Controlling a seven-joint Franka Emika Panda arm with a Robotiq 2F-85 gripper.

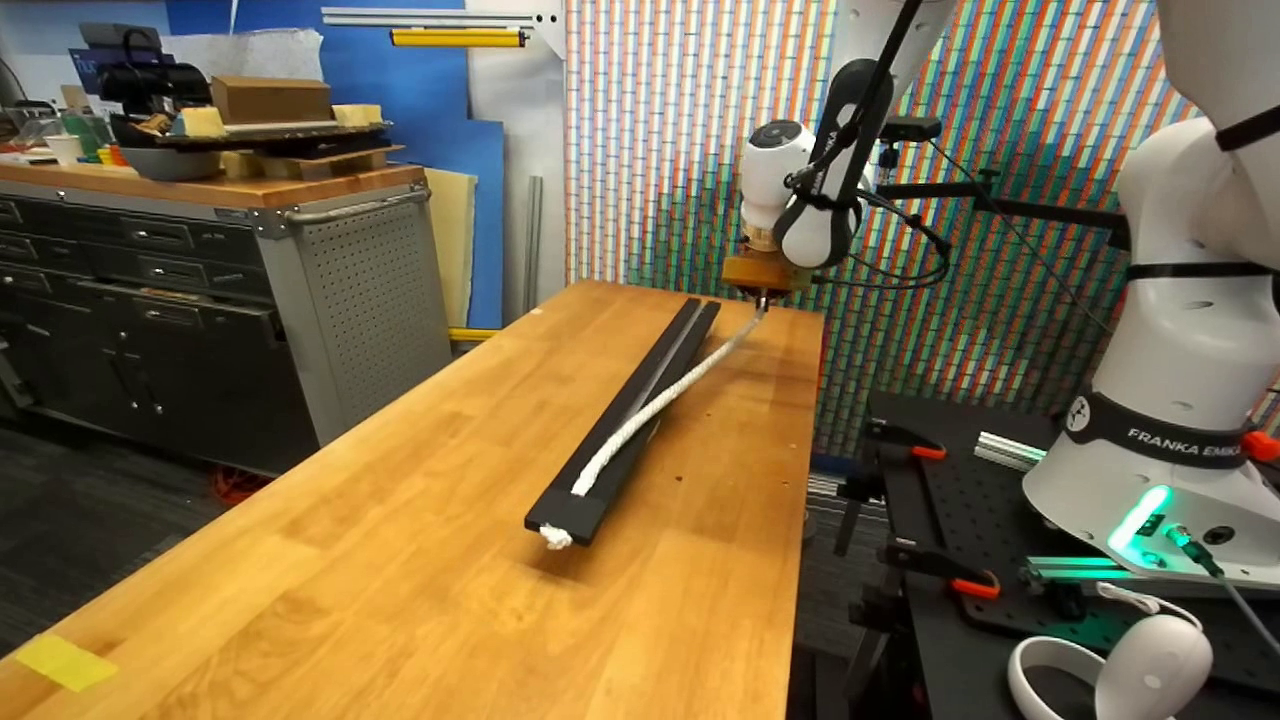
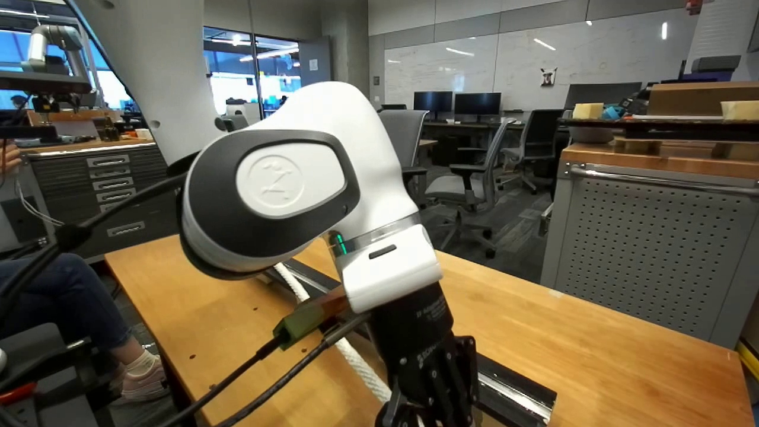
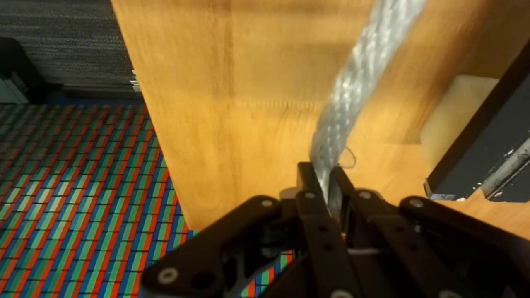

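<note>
A white braided rope [image 1: 672, 394] comes up through the near end of a long black grooved board [image 1: 555, 508], with its knotted end just past that edge. From there it runs off the board's right side, over the table, to my gripper [image 1: 763, 300] at the far right. In the wrist view the rope [image 3: 348, 92] passes down between the fingertips of my gripper, which is shut on it. The board [image 3: 479, 144] lies off to the right there, apart from the fingers. In exterior view 2 the arm hides much of the rope and board.
The wooden table [image 1: 396, 540] is clear at its front and left, with yellow tape [image 1: 66, 662] near the front corner. My gripper is close to the table's far right edge. A second camera on a bracket [image 1: 912, 130] stands behind the arm.
</note>
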